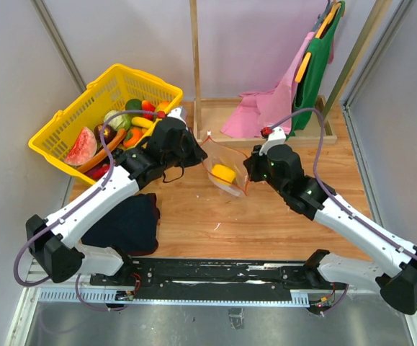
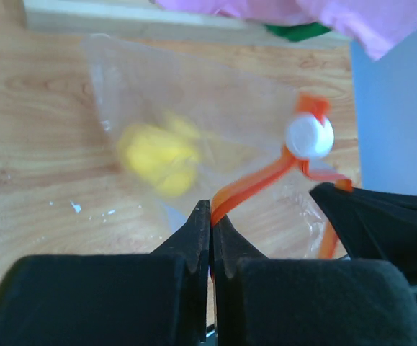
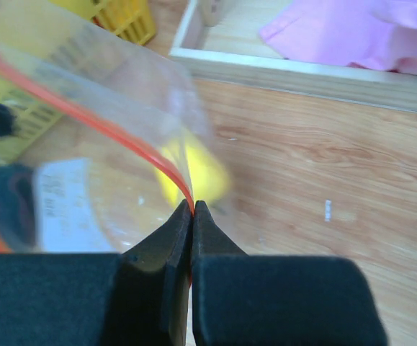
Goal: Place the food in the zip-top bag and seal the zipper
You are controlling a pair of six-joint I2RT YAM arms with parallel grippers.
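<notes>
A clear bag (image 1: 231,160) with an orange zip edge hangs between my two grippers, its mouth spread. Yellow food (image 1: 223,174) lies inside it; through the film in the left wrist view the food (image 2: 161,155) looks blurred. My left gripper is shut on the orange edge, with a white round slider (image 2: 310,137) farther along that edge. On the opposite side, my right gripper is shut on the bag's edge, where the orange strip (image 3: 132,142) runs down to its fingertips. The food (image 3: 194,171) sits beyond those fingertips.
A yellow basket (image 1: 53,124) of produce stands at the back left, behind the left arm. A wooden rack (image 1: 215,128) with pink cloth (image 1: 269,108) is at the back. Dark folded cloth (image 1: 127,225) lies front left. Bare wooden table (image 1: 266,231) lies in front of the bag.
</notes>
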